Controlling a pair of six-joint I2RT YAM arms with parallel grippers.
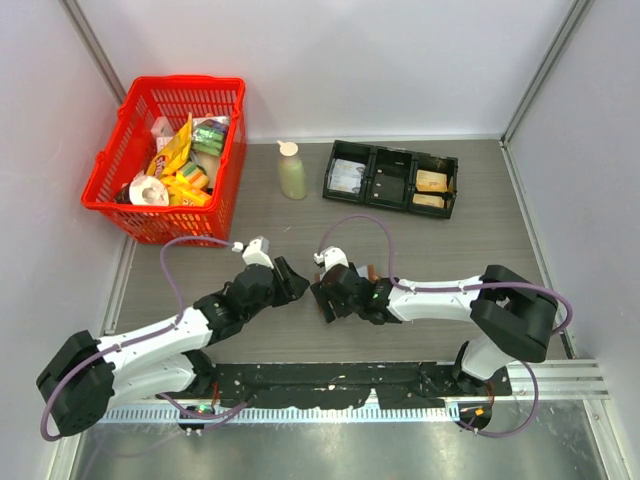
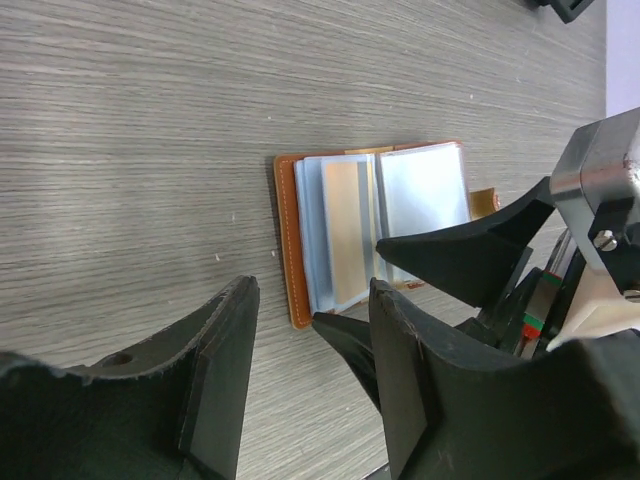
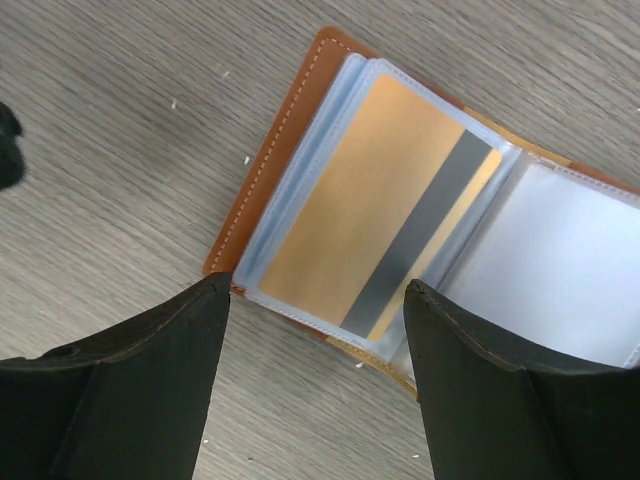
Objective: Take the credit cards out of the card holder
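The open brown card holder (image 2: 293, 245) lies on the table, with a tan card (image 3: 362, 205) in clear sleeves on its left side and white sleeves (image 3: 545, 260) on the other. My right gripper stands open over the tan card, mostly covering the holder in the top view. My left gripper is raised to the left of the holder, its fingers parted with nothing visible between them.
A red basket (image 1: 100, 170) of goods stands at the back left, a milky bottle (image 1: 292, 175) at the back middle, and a black compartment tray (image 1: 390, 183) at the back right. The table left of the holder is clear.
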